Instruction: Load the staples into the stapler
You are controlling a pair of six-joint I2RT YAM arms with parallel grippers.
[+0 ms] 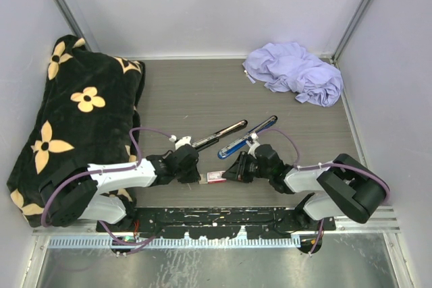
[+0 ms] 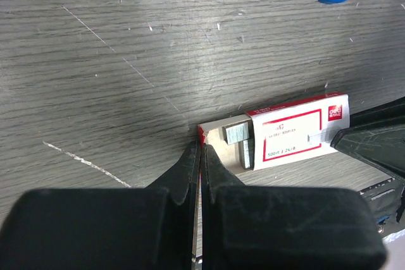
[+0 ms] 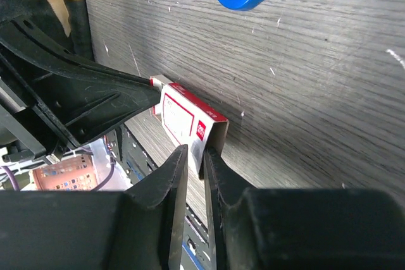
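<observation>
A red-and-white staple box (image 2: pixel 291 134) lies on the table, its inner tray (image 2: pixel 224 147) drawn partly out at the left end, showing staple strips (image 2: pixel 237 132). My left gripper is shut at that tray's end; whether anything thin is between its fingers is unclear. At the box's other end is my right gripper, its fingertips close together on the sleeve's end, partly open. Behind lie a blue stapler (image 1: pixel 246 138) and a black stapler (image 1: pixel 219 136), both opened out long.
A dark flowered cushion (image 1: pixel 74 119) fills the left side, and a lilac cloth (image 1: pixel 293 75) lies at the back right. The middle back of the table is clear. The front edge is just below the box.
</observation>
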